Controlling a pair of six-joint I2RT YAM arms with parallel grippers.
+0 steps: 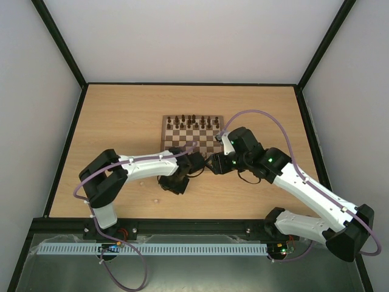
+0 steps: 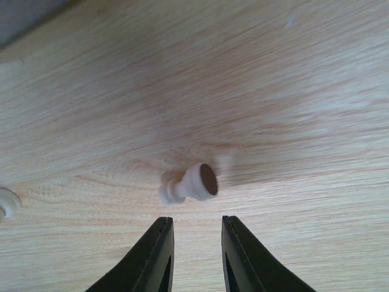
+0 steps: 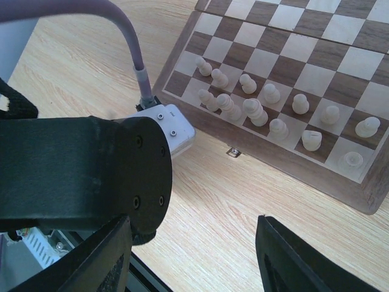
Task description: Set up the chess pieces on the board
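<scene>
A white pawn [image 2: 193, 184] lies tipped on its side on the bare wood, its dark underside turned to the right, just beyond the fingertips in the left wrist view. My left gripper is open above the table, its fingers a little apart and empty. The chessboard [image 1: 165, 137] has dark pieces [image 1: 193, 123] along its far rows. White pieces [image 3: 254, 112] stand on its near rows in the right wrist view. My right gripper stands wide open with nothing between its fingers, near the board's front edge. The left arm hides the pawn in the top view.
Another white piece [image 2: 6, 204] is cut off at the left edge of the left wrist view. The left arm [image 3: 91, 170] reaches close to my right gripper, just in front of the board. A metal clasp [image 3: 233, 152] juts from the board's edge.
</scene>
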